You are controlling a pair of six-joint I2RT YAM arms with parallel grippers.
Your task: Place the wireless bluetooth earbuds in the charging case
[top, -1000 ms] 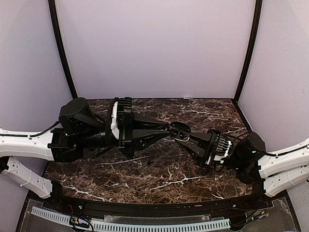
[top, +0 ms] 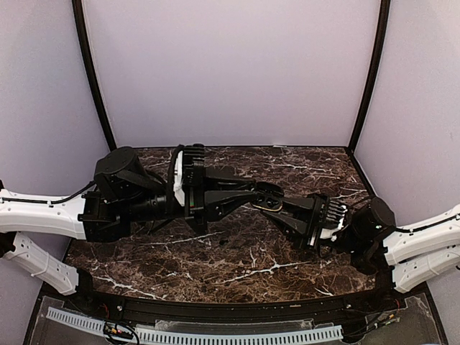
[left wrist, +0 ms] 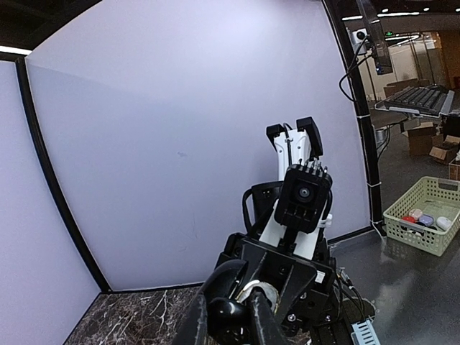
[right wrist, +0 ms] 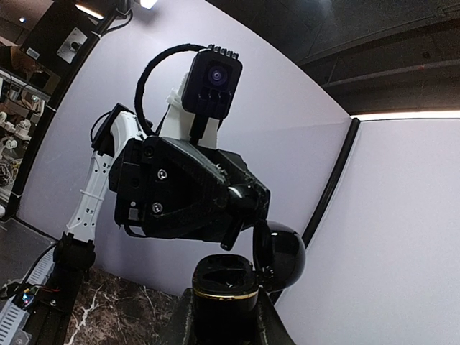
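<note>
The black charging case (right wrist: 225, 305), with a gold rim line, stands with its rounded lid (right wrist: 280, 255) swung open. My right gripper (top: 281, 210) is shut on its body. From the left, my left gripper (top: 251, 195) reaches in at the case's opening, shut on a small glossy black earbud (left wrist: 227, 318). In the right wrist view the left fingers (right wrist: 243, 198) hang just above the case's open top, beside the lid. The earbud's lower end is hard to tell against the black fingers and case, so its seating cannot be made out.
Below both grippers, the dark marbled table (top: 251, 269) is bare. Pale walls (top: 230, 72) enclose the back and sides. A green basket (left wrist: 424, 230) with several small items stands outside the work area.
Over the last second the left gripper has shifted slightly right, bringing its fingertips over the case's opening. The right arm and case stay in place.
</note>
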